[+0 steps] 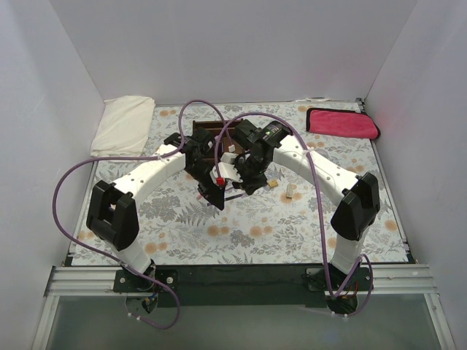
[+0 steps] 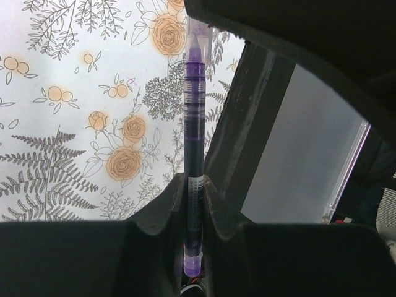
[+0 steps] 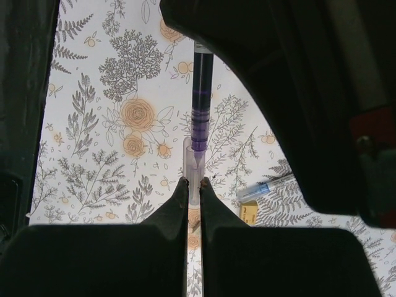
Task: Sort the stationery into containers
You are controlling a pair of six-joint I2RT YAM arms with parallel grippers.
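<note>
A purple marker (image 2: 194,124) is held upright in the left wrist view, with my left gripper shut on its barrel. In the right wrist view my right gripper is shut on a clear cap (image 3: 190,167), which sits at the marker's purple tip. Both grippers meet near the middle of the table in the top view. A brown compartment container (image 1: 211,125) stands behind them, partly hidden by the arms. A blue pen (image 3: 253,192) and a small yellow block (image 3: 249,212) lie on the table.
A red pouch (image 1: 341,124) lies back right, a white cloth (image 1: 121,125) back left. A pale small item (image 1: 290,191) lies right of centre. The front of the patterned table (image 1: 233,248) is clear.
</note>
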